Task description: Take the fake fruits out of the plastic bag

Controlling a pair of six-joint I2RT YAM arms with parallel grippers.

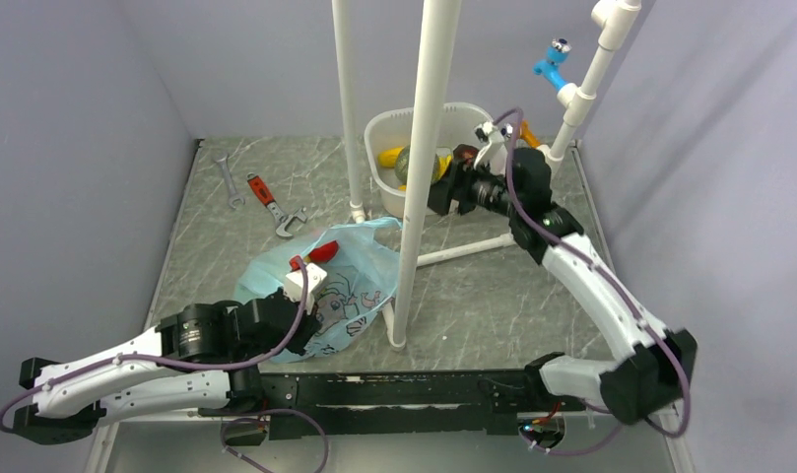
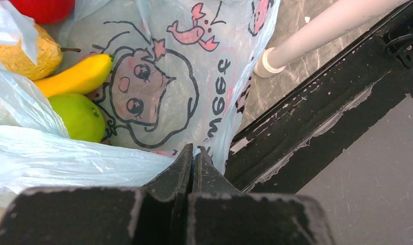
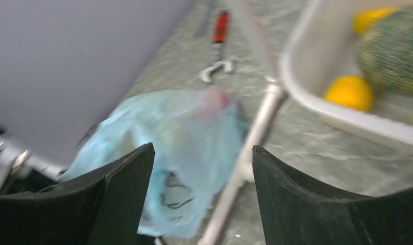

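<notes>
A pale blue printed plastic bag (image 1: 365, 256) lies at front centre-left. In the left wrist view it holds a red fruit (image 2: 46, 9), a pear (image 2: 30, 56), a banana (image 2: 79, 76) and a green fruit (image 2: 81, 120). My left gripper is shut at the bag's near edge, with a little blue film at its tips. My right gripper stands open above the floor beside the white bin (image 3: 316, 102), nothing seen between its fingers. The bin holds several fruits. The right wrist view is blurred.
A vertical white pipe (image 1: 424, 118) stands between bag and bin, with low pipes (image 1: 463, 248) on the floor. A wrench (image 1: 229, 182) and adjustable wrench (image 1: 271, 205) lie at back left. Floor is clear at front right.
</notes>
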